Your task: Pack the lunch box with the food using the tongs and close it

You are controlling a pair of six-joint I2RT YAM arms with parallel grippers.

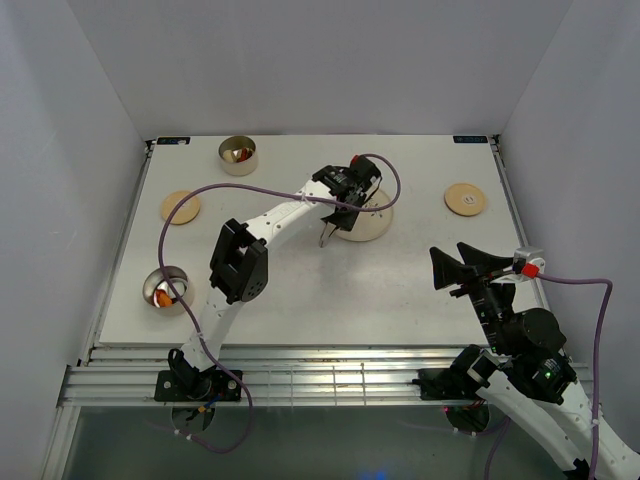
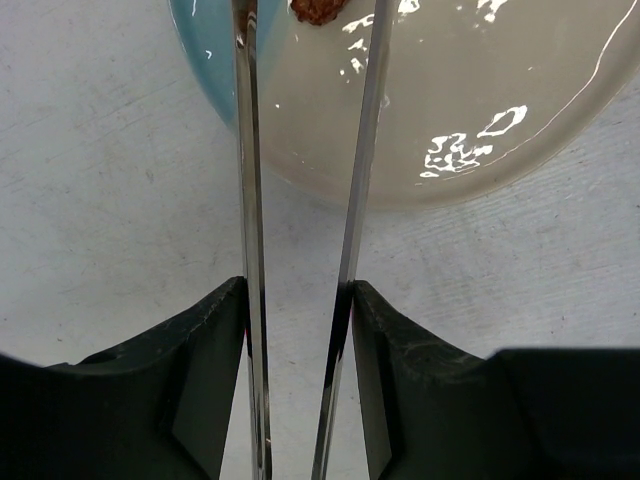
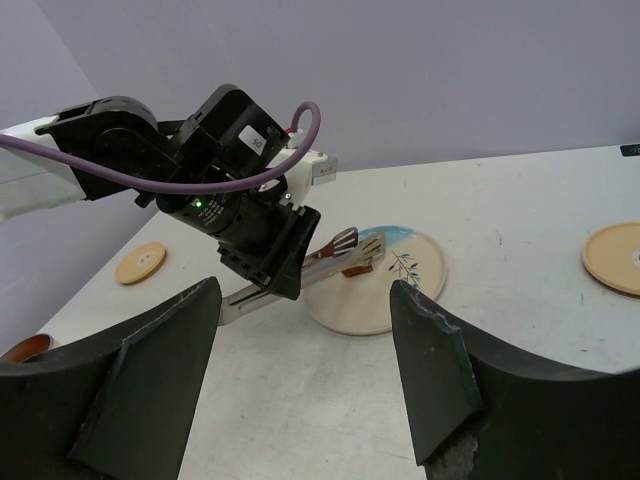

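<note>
My left gripper is shut on a pair of metal tongs (image 2: 360, 180), whose two arms stand apart. The slotted tips of the tongs (image 3: 372, 250) are over the round beige plate (image 3: 425, 285), which has a blue edge patch and a leaf pattern. A brown piece of food (image 2: 318, 8) lies on the plate by the tips; in the left wrist view it is cut by the top edge, and I cannot tell whether the tongs grip it. My right gripper (image 1: 453, 262) hangs open and empty at the front right, away from the plate.
One round container with food (image 1: 240, 165) stands at the back left, another round metal container (image 1: 158, 303) at the front left. Flat round lids lie at left (image 1: 180, 208) and right (image 1: 464, 199). The front middle of the table is clear.
</note>
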